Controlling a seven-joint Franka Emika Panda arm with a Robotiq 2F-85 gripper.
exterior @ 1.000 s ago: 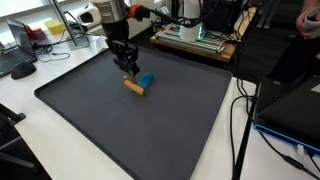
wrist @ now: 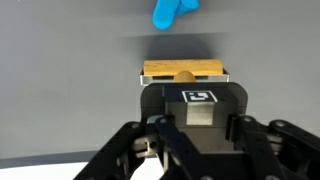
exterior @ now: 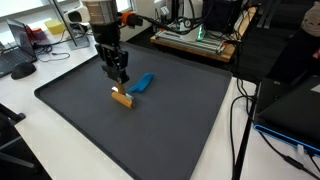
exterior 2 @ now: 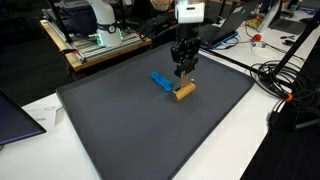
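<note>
A wooden mallet-like tool has an orange-brown head (exterior: 123, 97) and a short wooden stem. My gripper (exterior: 118, 77) is shut on that stem, above the head. From the other side, the head (exterior 2: 184, 91) appears tilted below the gripper (exterior 2: 183, 69). The wrist view shows the head (wrist: 184, 69) as a bar with metal at its ends, just beyond the gripper; the fingertips are mostly hidden there. A dark shadow lies beside the head; whether it touches the dark mat cannot be told. A blue object (exterior: 142, 82) lies on the mat close by, apart from the head.
The dark grey mat (exterior 2: 130, 125) is broad and clear toward the front. Behind stands a wooden platform (exterior: 190, 44) with a metal frame and a white robot arm on it. Black cables (exterior 2: 295, 85) run along the table beyond the mat.
The gripper and the wooden tool have moved away from the blue object, leftward and nearer the camera in exterior view 1. They are only slightly shifted from where they were about a second ago. The blue object stays in place.
</note>
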